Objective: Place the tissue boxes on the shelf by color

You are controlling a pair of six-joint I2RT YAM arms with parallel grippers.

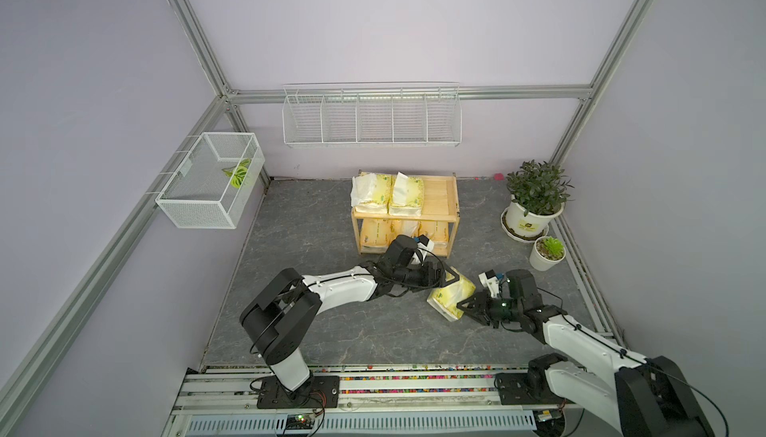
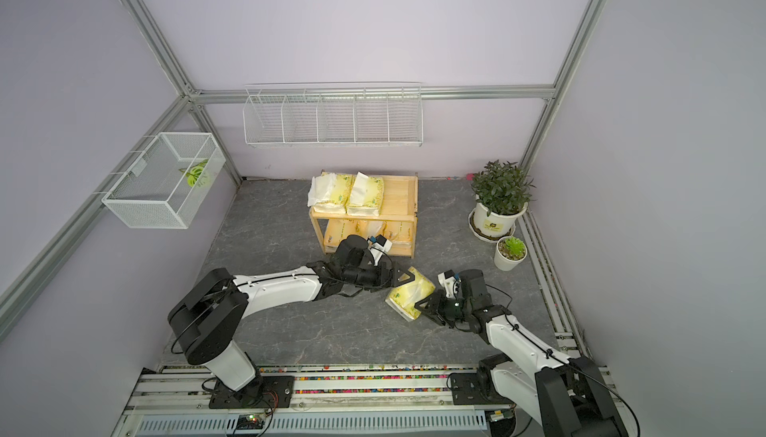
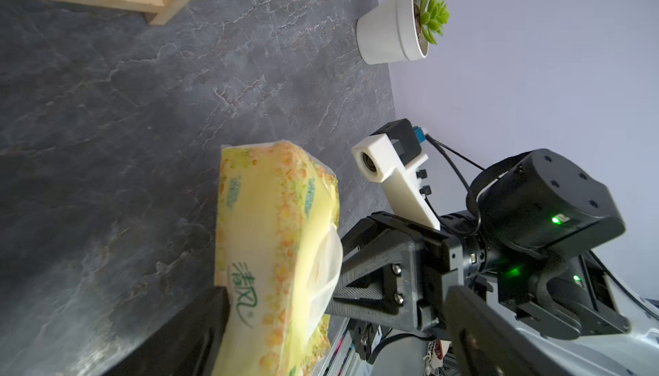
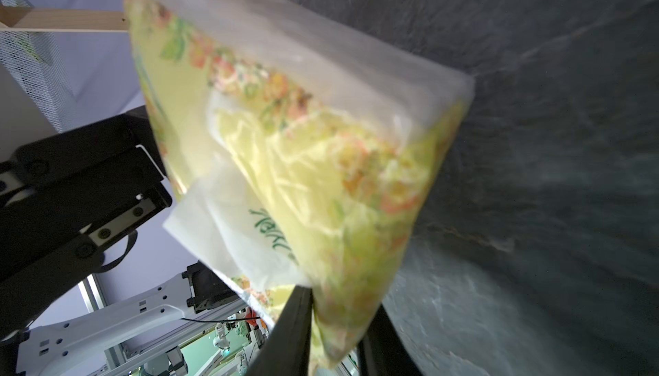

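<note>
A yellow tissue pack [image 1: 452, 294] with a white tissue flap is held at a slant between my two grippers, in front of the shelf. My left gripper [image 1: 453, 276] is open; in the left wrist view its fingers [image 3: 195, 331] are spread, with the pack seen between them. From the other side, my right gripper [image 1: 464, 308] has its fingers [image 4: 293, 338] close on both sides of the pack's lower corner; how firmly they grip is unclear. Two yellow packs stand on the wooden shelf's top board [image 1: 439, 196], left and middle. Orange packs [image 1: 375, 233] occupy the lower board, partly hidden by the left arm.
Bare board lies at the top right of the shelf. A large potted plant [image 1: 526, 213] and a small succulent pot [image 1: 547, 252] stand at the right. White wire baskets [image 1: 371, 118] hang on the back and left walls. Grey floor left of the shelf is clear.
</note>
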